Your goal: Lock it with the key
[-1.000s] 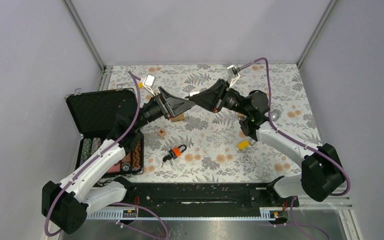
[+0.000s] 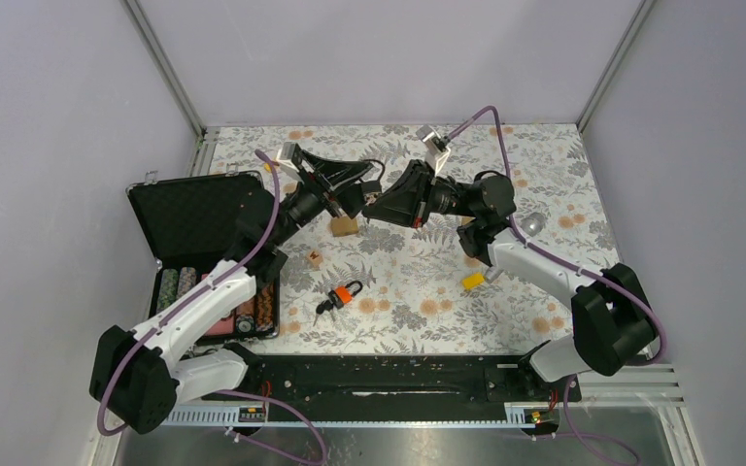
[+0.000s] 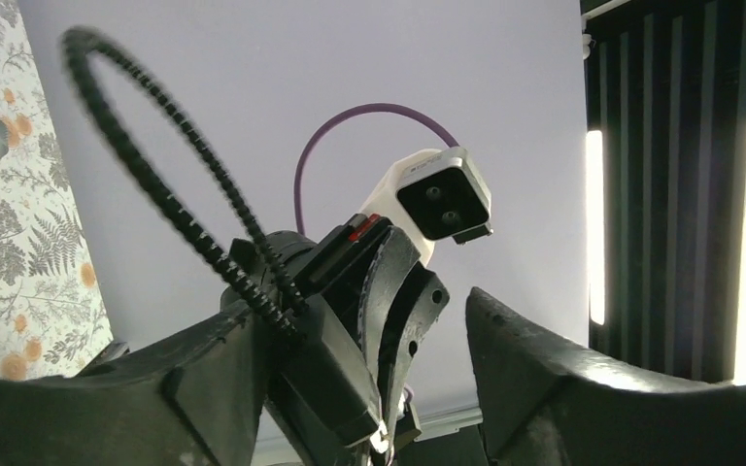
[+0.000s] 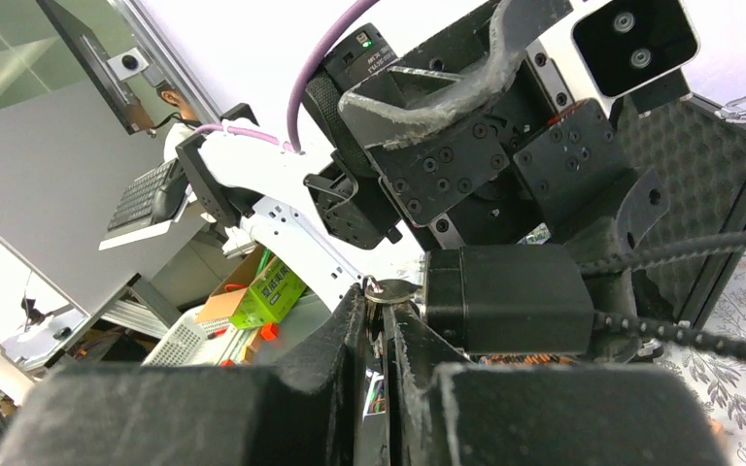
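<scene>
Over the table my two grippers meet. My left gripper (image 2: 350, 194) is part open around a black padlock (image 4: 508, 299) with a long braided shackle (image 3: 146, 175); its fingers (image 3: 544, 388) look blurred on either side of the lock body, and they do not clamp it. My right gripper is shut on a small silver key (image 4: 389, 289), whose head sits at the end face of the lock body; whether the blade is inside is hidden. On the table lies a second padlock with orange body (image 2: 342, 294) and black keys (image 2: 322, 309).
An open black case (image 2: 189, 218) with chip stacks is at the left. A cardboard piece (image 2: 345, 226), a small wooden block (image 2: 315, 257), a yellow block (image 2: 472, 281) and a silver microphone (image 2: 533, 223) lie on the table. The front middle is mostly clear.
Both arms have shifted slightly, the left gripper moving a little higher in the top view and the right one moving lower and tilting. The braided shackle now shows more clearly between them.
</scene>
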